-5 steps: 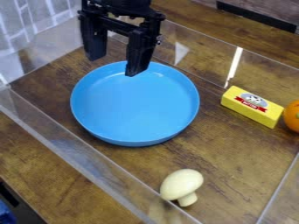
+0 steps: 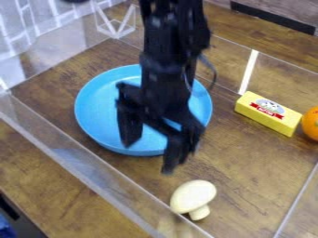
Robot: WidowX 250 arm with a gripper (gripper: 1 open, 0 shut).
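Note:
My gripper is a dark shape, blurred by motion, low over the middle of the view above the blue plate. Its fingers stand apart, open; I cannot make out anything between them. A pale mushroom lies on the wooden table below and right of the gripper, apart from it.
A yellow box with a printed label lies at the right, beside an orange round object at the edge. Clear walls run along the left and bottom. Bare table shows at the lower right.
The gripper has moved down the view from the back, over the blue plate and toward the mushroom. The other objects have not moved.

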